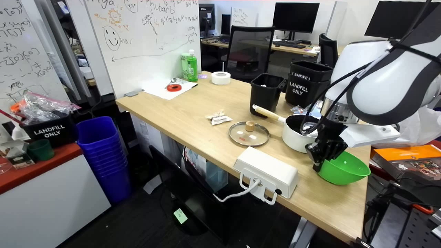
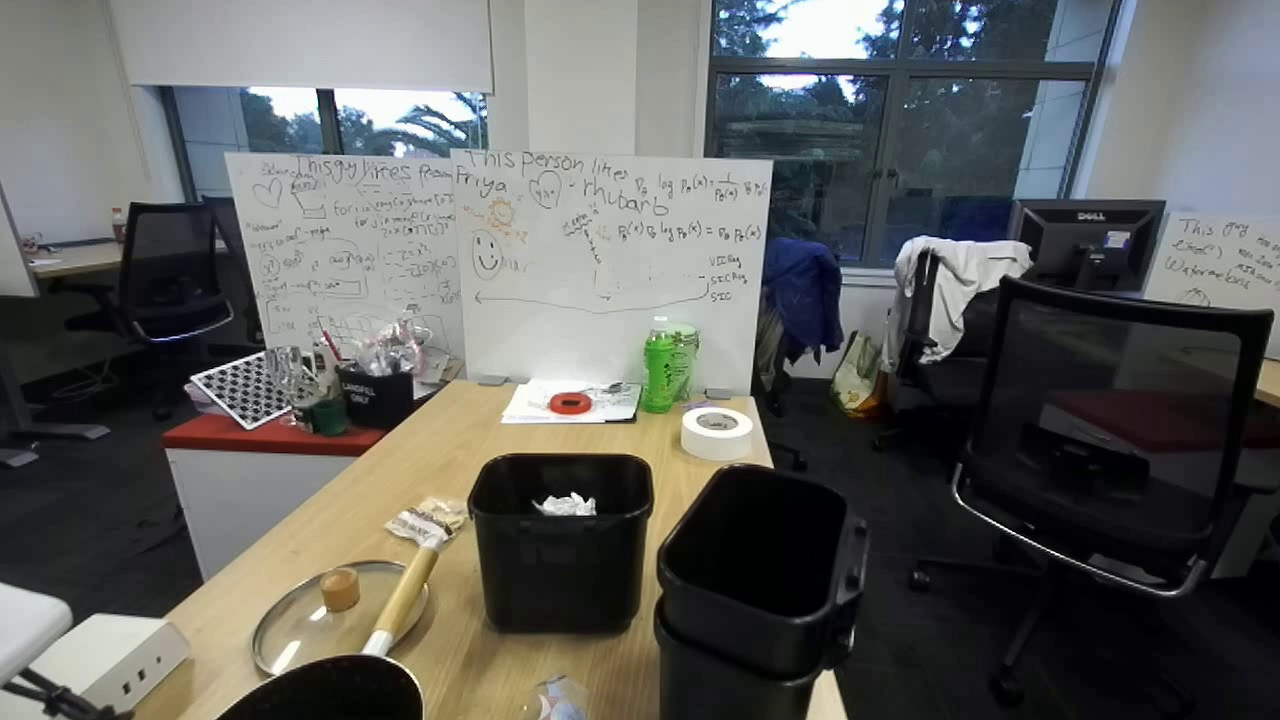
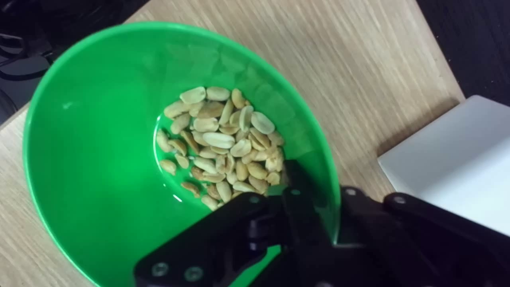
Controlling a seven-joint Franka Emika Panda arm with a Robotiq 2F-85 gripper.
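Note:
A green bowl (image 1: pixel 345 168) is at the right end of the table, leaning so that its far-right rim sits low in exterior view 1. Peanuts (image 3: pixel 224 143) lie heaped inside it in the wrist view, toward the side that the gripper holds. My gripper (image 1: pixel 322 161) is shut on the bowl's near-left wall, one finger (image 3: pixel 299 184) inside the rim and the other outside. Whether the bowl's base touches the table is hard to tell. Just behind stands a white saucepan (image 1: pixel 292 138) with a dark inside and a wooden handle, partly covered by the arm.
A glass lid (image 1: pixel 239 135) lies left of the saucepan, with a small packet (image 1: pixel 218 118) beyond it. A white box (image 1: pixel 268 167) sits on the front edge. Black bins (image 1: pixel 264 95) stand behind. Bare tabletop shows at the front right corner.

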